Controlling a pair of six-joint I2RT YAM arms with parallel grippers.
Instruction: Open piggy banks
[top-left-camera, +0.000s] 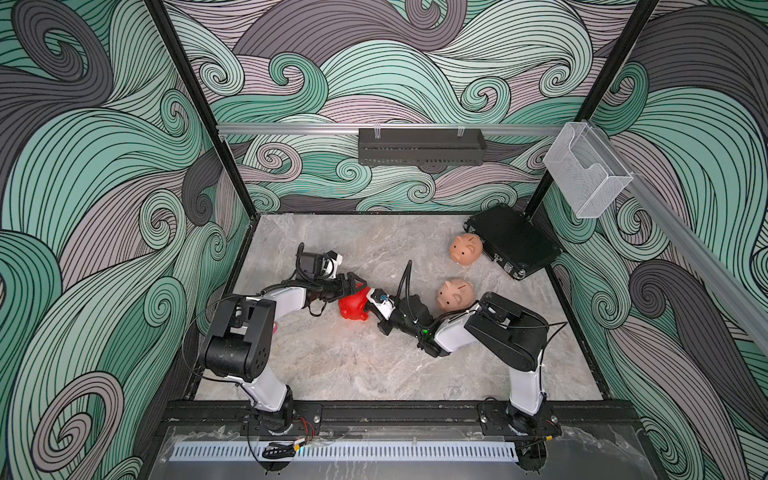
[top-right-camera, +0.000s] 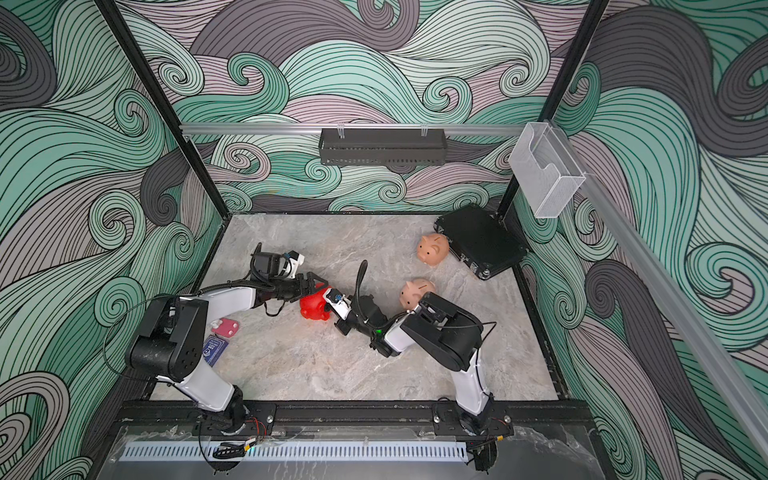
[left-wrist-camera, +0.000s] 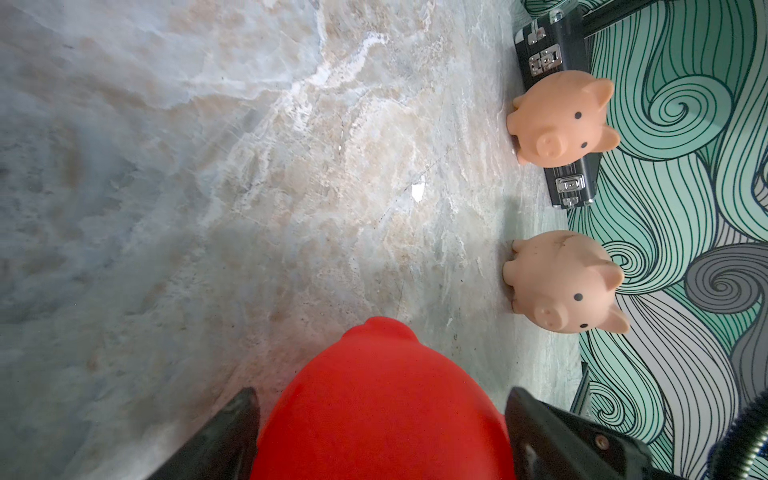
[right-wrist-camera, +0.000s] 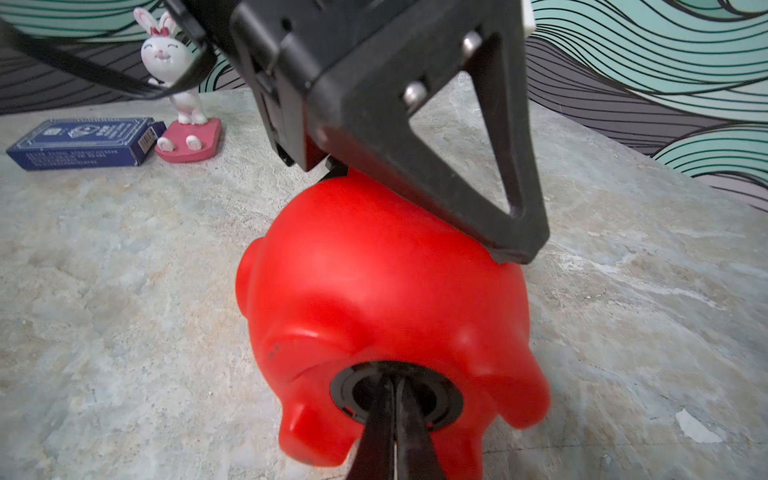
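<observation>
A red piggy bank (top-left-camera: 353, 306) (right-wrist-camera: 384, 272) sits mid-left on the table, tilted so its underside, with a black round plug (right-wrist-camera: 344, 400), faces my right gripper. That gripper's fingers are shut, their tips in the plug's middle. My left gripper straddles the red bank from the other side, a finger on either side of its body; whether it grips firmly is unclear. Two pinkish piggy banks (top-left-camera: 465, 249) (top-left-camera: 454, 293) stand to the right.
A black case (top-left-camera: 516, 240) lies at the back right. A rabbit figurine (right-wrist-camera: 184, 112) and blue box (right-wrist-camera: 80, 144) are at the left, partly behind the left arm. The back-middle table is clear.
</observation>
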